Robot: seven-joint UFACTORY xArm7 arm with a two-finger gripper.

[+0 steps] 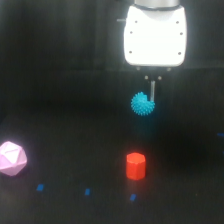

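Observation:
The end of my arm is a white plate [155, 40] with a thin grey rod beneath it, at the upper right of centre. The gripper [152, 96], seen only as this rod, meets the upper right edge of a round blue piece with a toothed rim [142, 104] in the view. Whether they touch is unclear. No separate fingers can be made out. Closer to the camera lies a red hexagonal block [136, 166], apart from the rod. A pink faceted block [12, 158] sits at the far left edge.
Small blue marks [87, 191] dot the dark table, several near the front and one at the right edge. Open dark surface [70, 120] lies between the pink block and the blue piece, and the right front is clear.

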